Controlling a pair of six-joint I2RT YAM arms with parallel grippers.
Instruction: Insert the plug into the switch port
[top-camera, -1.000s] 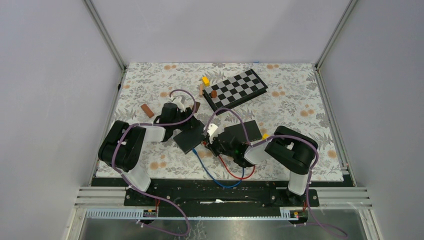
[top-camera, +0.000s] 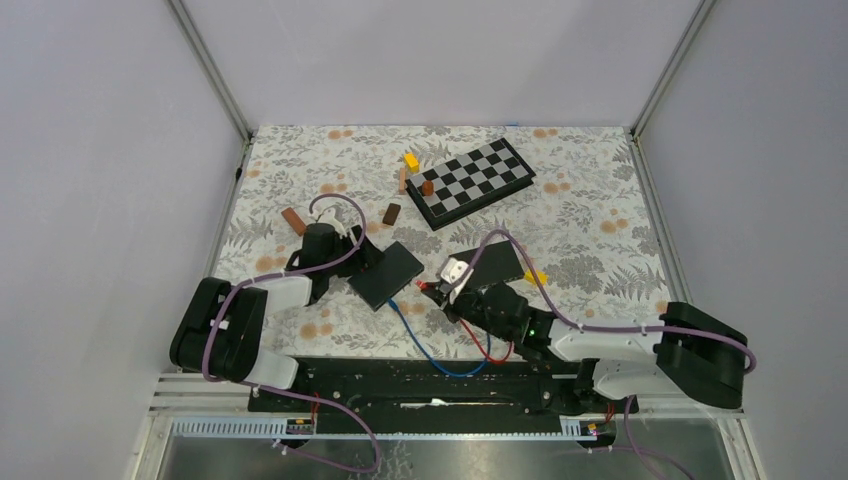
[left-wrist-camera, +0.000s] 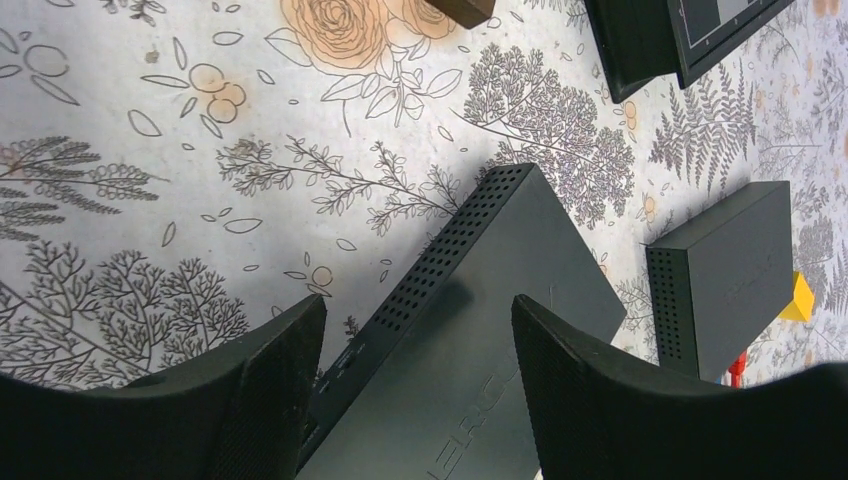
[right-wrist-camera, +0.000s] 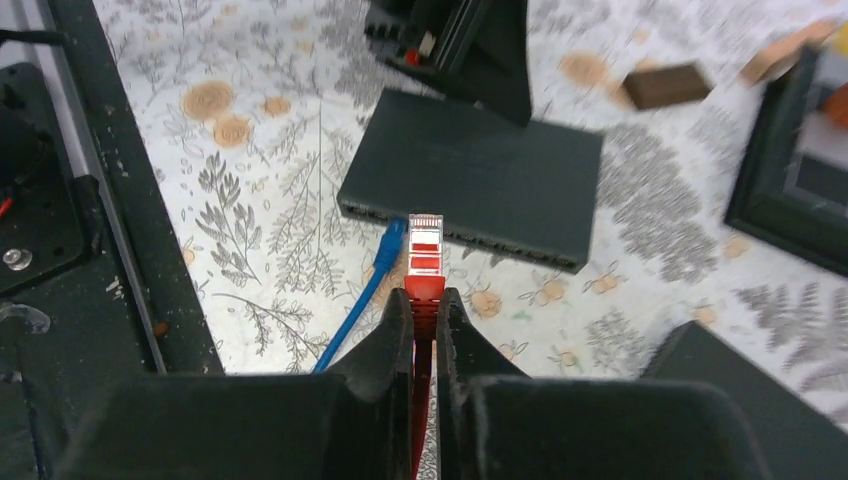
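Note:
A black switch box (top-camera: 386, 275) lies flat on the floral sheet, its port side towards the front. In the right wrist view a clear plug with a red boot (right-wrist-camera: 425, 245) points up, gripped at its boot by my right gripper. That plug stands in front of the switch (right-wrist-camera: 470, 170), apart from it in the top view. A blue plug (right-wrist-camera: 391, 238) sits at the switch's port edge. My left gripper is open above the switch (left-wrist-camera: 490, 330), nothing between its fingers.
A second black box (top-camera: 496, 263) lies right of the switch, partly behind the right arm. A chessboard (top-camera: 470, 180) and brown blocks (top-camera: 391, 214) are further back. The blue cable (top-camera: 432, 355) loops along the front edge.
My right gripper has drawn back from the switch, to the right and towards the front, with the red plug. The left gripper has moved left and off the switch.

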